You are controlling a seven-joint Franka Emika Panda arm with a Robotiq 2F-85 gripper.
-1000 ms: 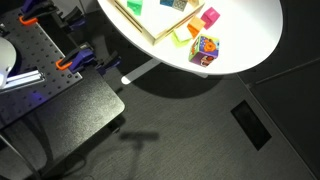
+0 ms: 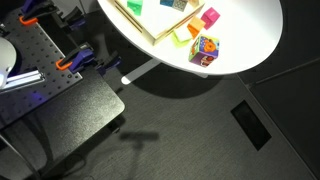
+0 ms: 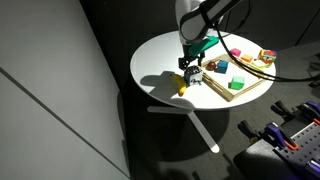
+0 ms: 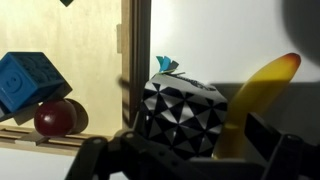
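Note:
In the wrist view, a black-and-white object with a triangle pattern sits between the fingers of my open gripper. A small blue piece shows at its upper edge. The yellow banana lies just right of it, close to the right finger. From exterior view 2, the patterned object is on the white table beside the tray, with the arm reaching down over it. Whether the fingers touch it cannot be told. Exterior view 1 does not show the gripper.
A wooden tray borders the object on the left, holding a blue cube and a red ball. A green cube is also inside. Beyond the tray stands a colourful picture cube. The table's left side is clear.

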